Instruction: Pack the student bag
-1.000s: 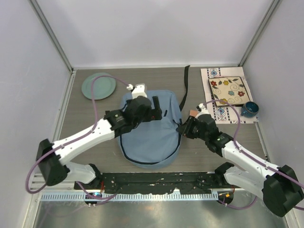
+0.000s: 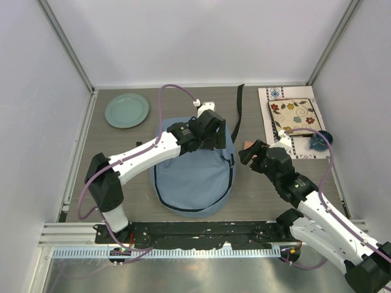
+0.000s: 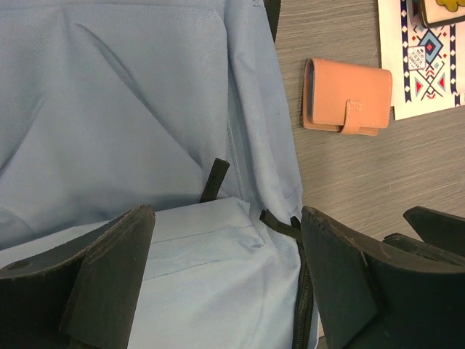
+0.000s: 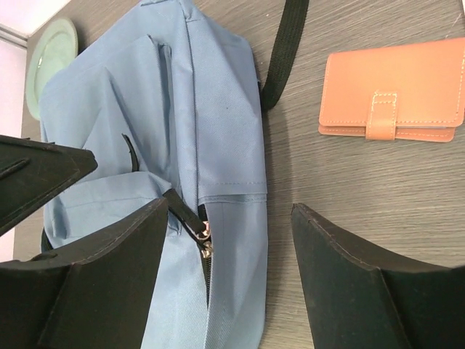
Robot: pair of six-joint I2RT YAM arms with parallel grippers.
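Observation:
The blue-grey student bag (image 2: 192, 183) lies flat in the middle of the table. Over its upper part my left gripper (image 2: 220, 146) hangs part open, with empty space between its fingers. Below those fingers the left wrist view shows the front pocket's edge and a black pull tab (image 3: 215, 179). To the right of the bag my right gripper (image 2: 245, 156) stands open and empty. Between its fingers and below them run the bag's right side and a zipper pull (image 4: 203, 240). An orange-brown wallet (image 4: 394, 91) rests on the table beside the bag.
A green plate (image 2: 127, 110) sits at the back left. On a patterned mat (image 2: 267, 116) at the back right are a floral-covered book or case (image 2: 296, 116) and a blue mug (image 2: 321, 140). A black strap (image 2: 239, 110) trails from the bag. The front right table is mostly clear.
My left gripper has moved right and come over the bag's upper right part. The right gripper was at the bag's right edge and has shifted away to the right, opening.

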